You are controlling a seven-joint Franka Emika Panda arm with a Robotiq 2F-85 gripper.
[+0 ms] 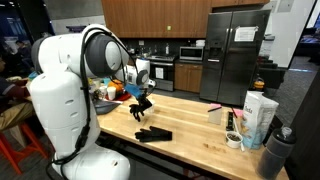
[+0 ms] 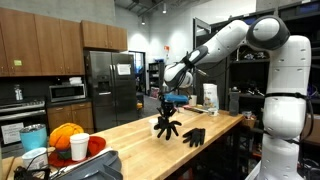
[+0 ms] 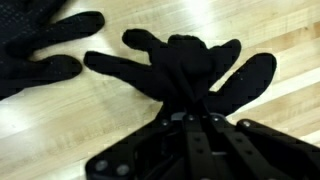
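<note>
A black glove (image 1: 141, 111) hangs from my gripper (image 1: 140, 97), which is shut on it near the left edge of the wooden table. Seen by the wrist camera, the glove (image 3: 180, 62) spreads its fingers outward, and my gripper pinches it at the lower middle. A second black glove (image 1: 153, 134) lies flat on the table nearer the front edge; part of this glove (image 3: 40, 50) also shows at the left of the wrist view. The second exterior view has the held glove (image 2: 168, 131) beside the flat glove (image 2: 195, 135).
On the table's right side stand a paper bag (image 1: 258, 112), a white cup (image 1: 233, 139) and a dark canister (image 1: 275, 155). The red bowl (image 2: 90, 150) is at the other end. A person (image 2: 185, 75) is to the left of the table. Its middle is clear.
</note>
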